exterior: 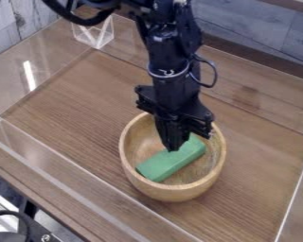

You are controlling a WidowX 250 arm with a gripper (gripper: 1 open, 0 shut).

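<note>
A black robot arm reaches down from the top centre, its gripper (172, 140) low over a light wooden bowl (137, 175). A green block (159, 166) lies tilted lengthwise inside the bowl, below and partly behind the fingertips. Whether the fingers are open or shut is unclear from this view.
Bare wooden table (65, 113) surrounds the bowl, with free room to the left and right. A clear plastic object (94, 30) stands at the back left. Walls edge the table at the back, and dark cables lie at the lower left.
</note>
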